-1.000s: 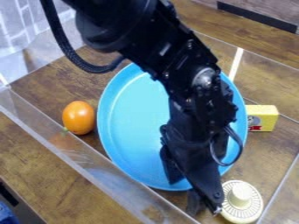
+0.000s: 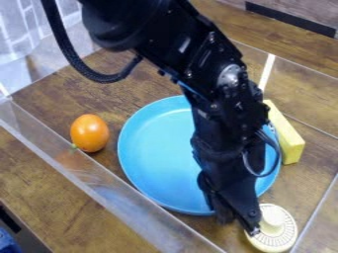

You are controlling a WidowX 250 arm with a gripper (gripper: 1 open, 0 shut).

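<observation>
The black gripper (image 2: 231, 208) reaches down over the right half of a blue plate (image 2: 152, 148), its fingers low by the plate's near-right rim. It looks shut, but the arm hides what, if anything, is between the fingers. An orange fruit (image 2: 89, 131) lies left of the plate. A yellow block (image 2: 287, 138) sits at the plate's right, partly behind the arm. A round cream object (image 2: 272, 231) lies on the wood at the near right, beside the fingertips.
A clear plastic barrier (image 2: 66, 163) runs diagonally along the left front. The wooden surface (image 2: 66, 94) is bare at the back left.
The gripper has moved slightly up in the picture and the blue plate has shifted a little right. The yellow block now lies turned lengthwise along the plate's edge.
</observation>
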